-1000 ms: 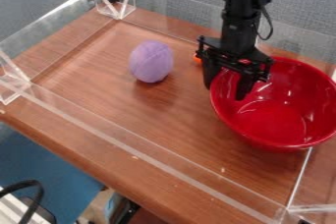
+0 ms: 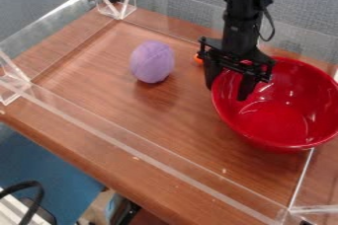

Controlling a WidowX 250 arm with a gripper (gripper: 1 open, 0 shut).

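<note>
My black gripper [image 2: 235, 71] is lowered at the left rim of a large red bowl [image 2: 278, 111], which sits on the right of the wooden table. Its fingers reach down over and into the bowl's edge; whether they are open or closed on the rim is hard to tell. A small orange object [image 2: 199, 60] peeks out just left of the gripper, mostly hidden by it. A purple ball [image 2: 152, 61] rests on the wood to the left of the bowl, apart from it.
Clear acrylic walls [image 2: 53, 37] border the wooden table [image 2: 119, 140]. The left and front middle of the tabletop are free. A black cable [image 2: 19, 187] and other items lie off the table at lower left.
</note>
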